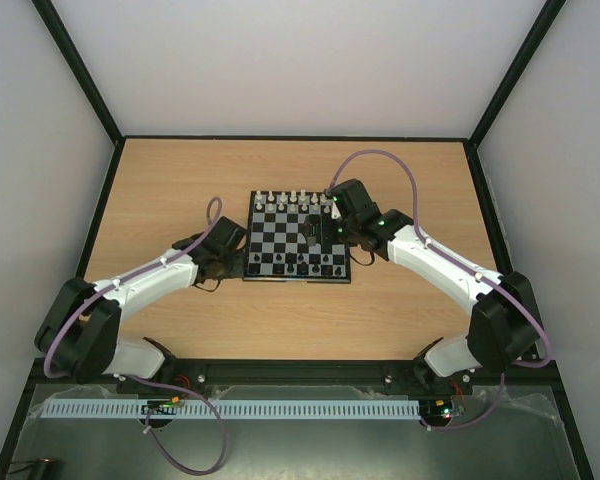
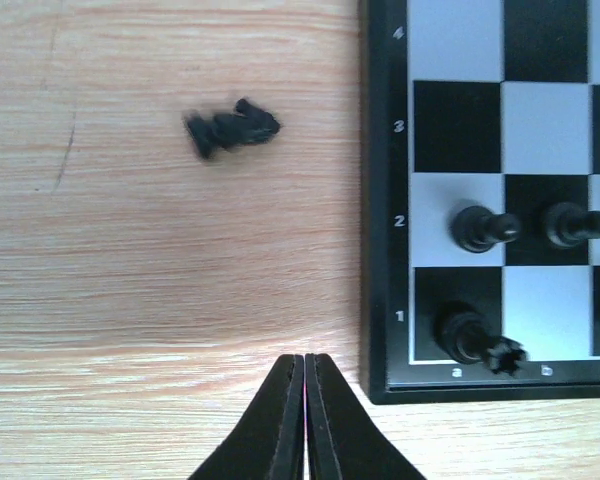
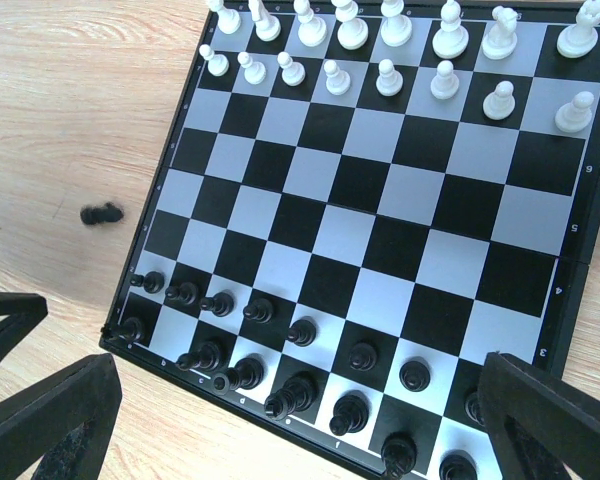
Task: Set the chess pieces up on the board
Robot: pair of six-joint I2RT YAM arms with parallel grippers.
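The chessboard point(image 1: 280, 235) holds white pieces along its back rows and black pieces along its front rows. A loose black piece lies on its side on the wood left of the board, also seen in the right wrist view point(image 3: 100, 214). My left gripper is shut with nothing visible between its fingers, just left of the board's front corner and below that piece in its view. My right gripper stands open over the right part of the board; in its own view the black fingers show at the lower left and lower right.
The wooden table point(image 1: 170, 170) is clear around the board, apart from the fallen piece and the two arms. Dark frame rails run along the table's edges.
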